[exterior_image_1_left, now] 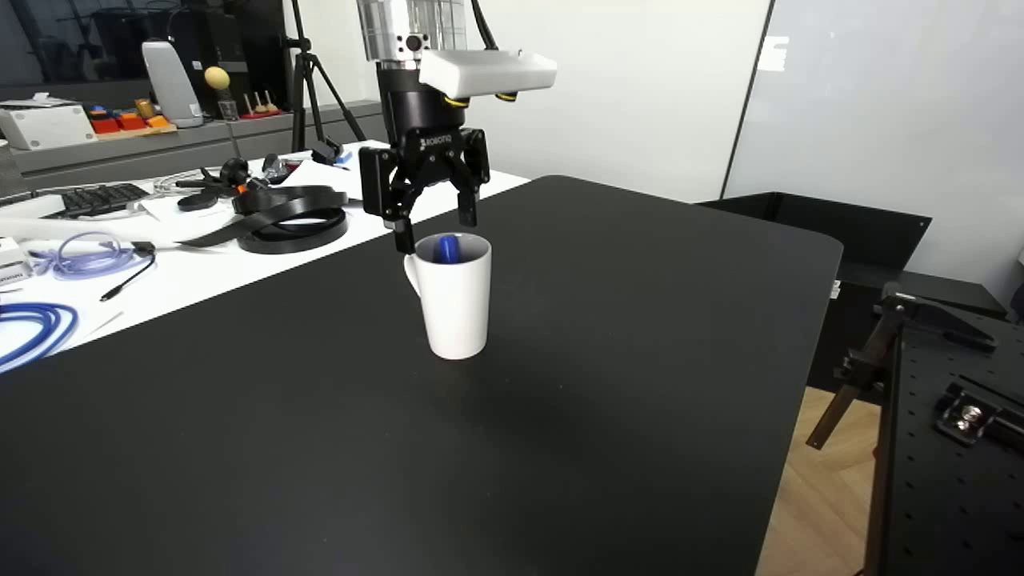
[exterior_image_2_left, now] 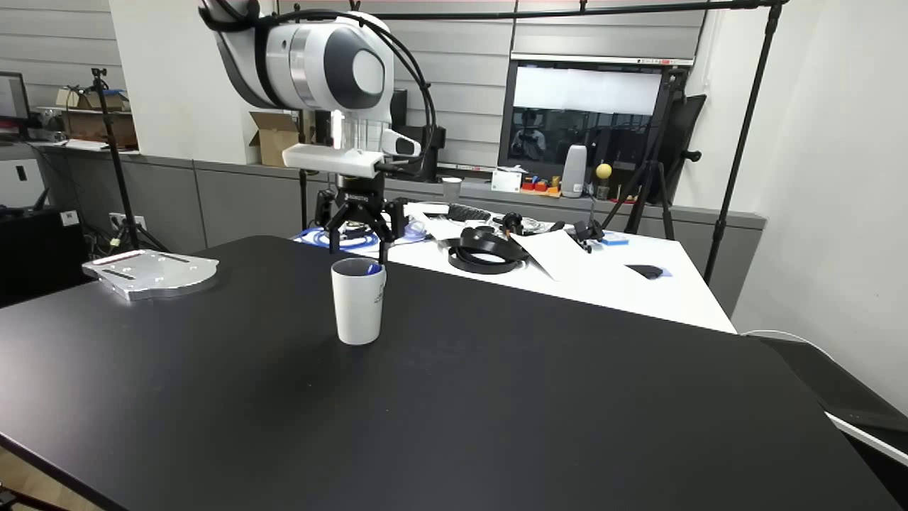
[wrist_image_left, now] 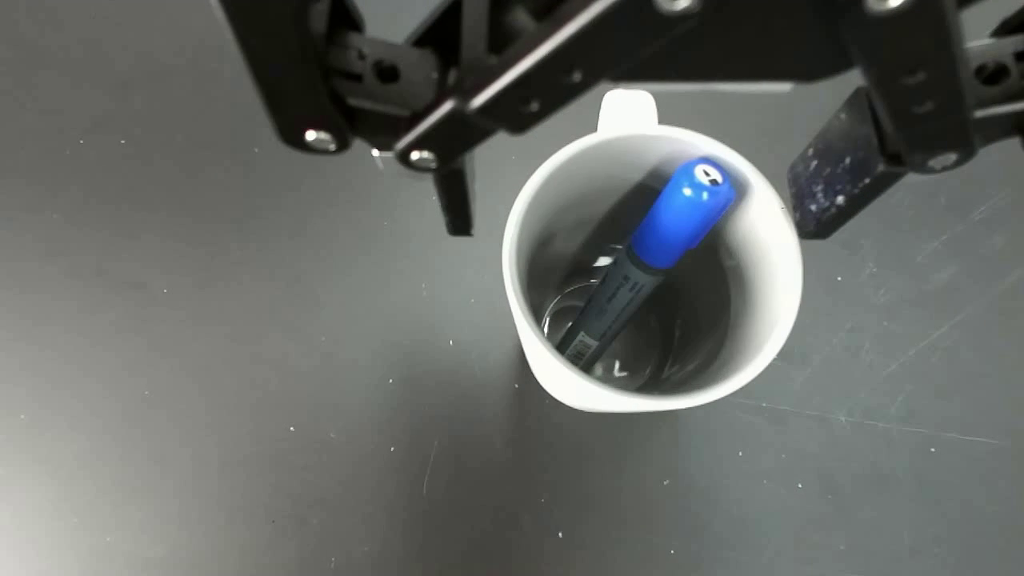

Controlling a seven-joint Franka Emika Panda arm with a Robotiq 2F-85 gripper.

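Note:
A white mug (exterior_image_1_left: 457, 306) stands upright on the black table, its handle on the left in exterior view 1. Inside it leans a marker (wrist_image_left: 614, 299) with a blue cap (wrist_image_left: 683, 213); the cap end is up against the inner wall, near the rim. My gripper (exterior_image_1_left: 436, 222) is open around the level of the mug's rim, holding nothing. From the wrist view, its fingers are spread wide, one finger pad (wrist_image_left: 837, 168) at the right close to the rim and the other at the left apart from it. Exterior view 2 shows the mug (exterior_image_2_left: 357, 302) below the gripper (exterior_image_2_left: 358, 252).
Wide areas of the black table (exterior_image_1_left: 614, 432) are clear around the mug. A flat metal plate (exterior_image_2_left: 153, 271) lies at the table's left in exterior view 2. The white table (exterior_image_1_left: 192, 269) alongside carries cables, black straps (exterior_image_1_left: 288, 221) and papers.

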